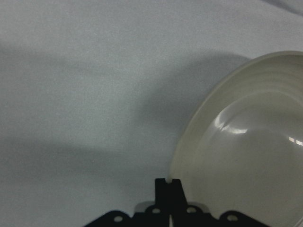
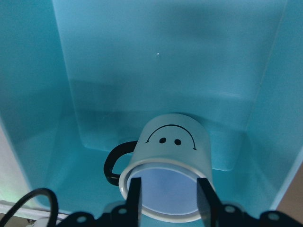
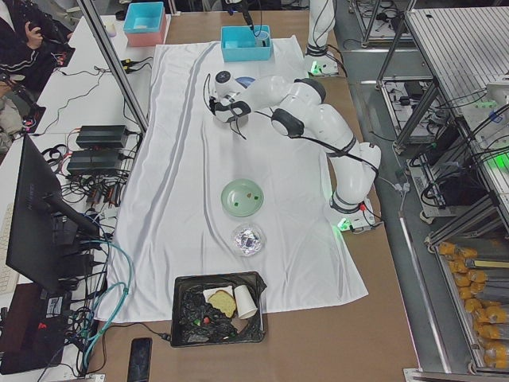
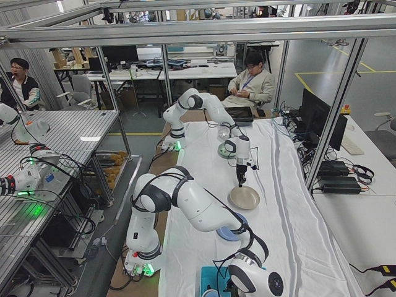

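Note:
My left gripper is shut at the rim of a beige plate on the white cloth, the rim running just beyond its fingertips; whether anything is pinched is unclear. A blue plate lies nearer the camera in the camera right view. My right gripper stands open over a blue bin, its fingers at the mouth of a white smiley mug with a black handle, standing upright inside.
A green plate, a clear bowl and a black tray with bread and a cup stand farther along the cloth. Monitor and cables line one side. The middle cloth is largely clear.

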